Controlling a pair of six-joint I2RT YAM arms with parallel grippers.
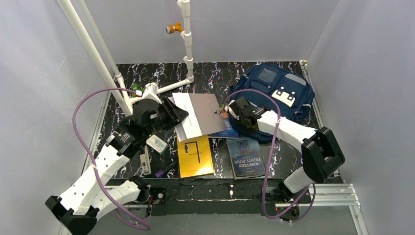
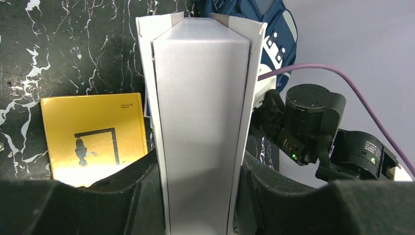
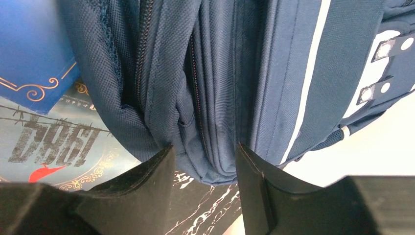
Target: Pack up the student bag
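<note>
My left gripper (image 1: pixel 180 113) is shut on a white-and-grey book (image 2: pixel 200 117), whose pale edge faces the left wrist camera; in the top view the book is held above the table. The navy bag (image 1: pixel 274 85) lies at the back right. Over its near-left edge is my right gripper, fingers apart around folds of bag cloth with a zipper, not closed on them. A yellow book (image 1: pixel 195 159) lies in front of the held book. A blue book (image 1: pixel 226 128) lies partly under the bag's side, overlapping the Nineteen Eighty Four book (image 1: pixel 245 157).
A small white box (image 1: pixel 157 144), a light stick-like item (image 1: pixel 145 161) and a purple-capped marker (image 1: pixel 166 170) lie front left. White pipes (image 1: pixel 188 49) with an orange valve (image 1: pixel 173 28) rise at the back. Bare table shows back left of the bag.
</note>
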